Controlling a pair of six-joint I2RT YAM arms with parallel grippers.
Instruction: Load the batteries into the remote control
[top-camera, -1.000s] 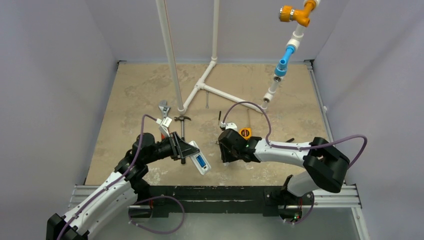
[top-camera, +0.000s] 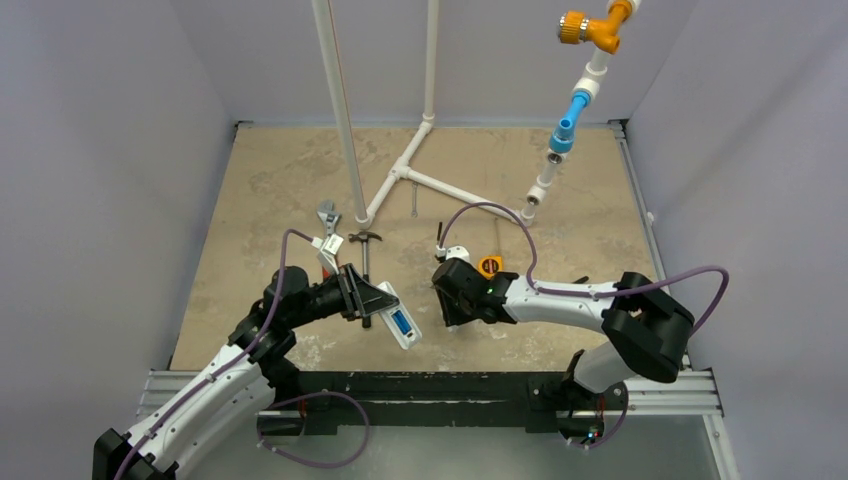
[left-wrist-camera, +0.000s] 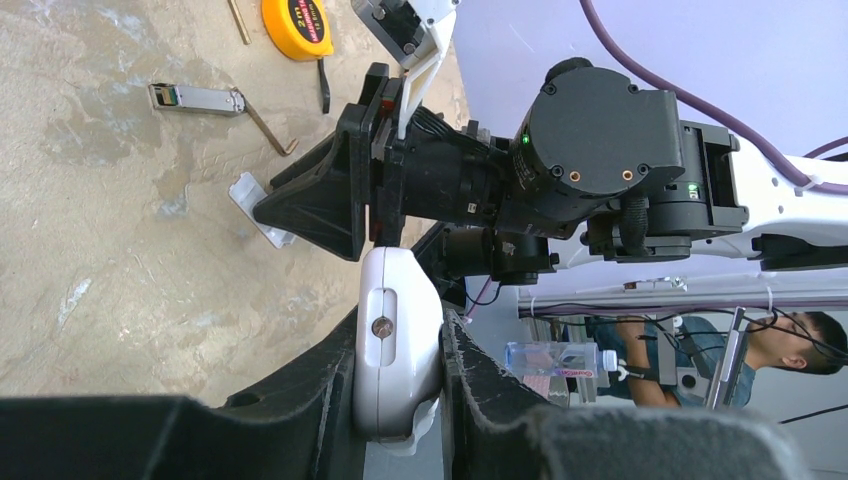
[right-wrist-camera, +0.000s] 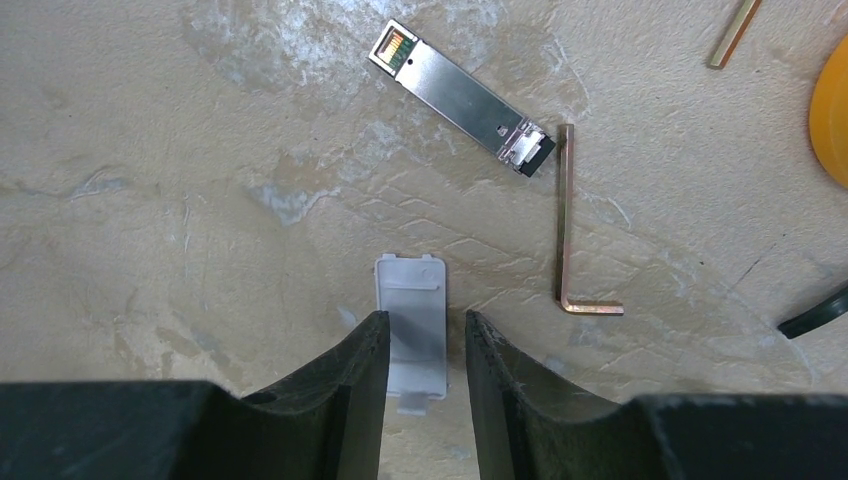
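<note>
The white remote control (top-camera: 412, 336) is clamped in my left gripper (top-camera: 380, 300), its back toward the top camera with blue in the open battery compartment. In the left wrist view the remote (left-wrist-camera: 400, 350) appears end-on between the fingers. A pale grey battery cover (right-wrist-camera: 417, 330) lies flat on the board in the right wrist view. Over it hangs my right gripper, part open, one fingertip on either side of the cover in the picture. Nothing is gripped there. From the left wrist view, the cover (left-wrist-camera: 250, 200) sits partly behind the right fingers.
Near the cover lie a metal module (right-wrist-camera: 465, 95) and an L-shaped hex key (right-wrist-camera: 566, 230). A yellow tape measure (left-wrist-camera: 297, 27) is farther off. A hammer (top-camera: 365, 260) and a wrench (top-camera: 328, 218) lie by the left arm. White pipes (top-camera: 450, 190) stand behind.
The right arm has shifted slightly to the left in the top view. My left arm and the remote have stayed still.
</note>
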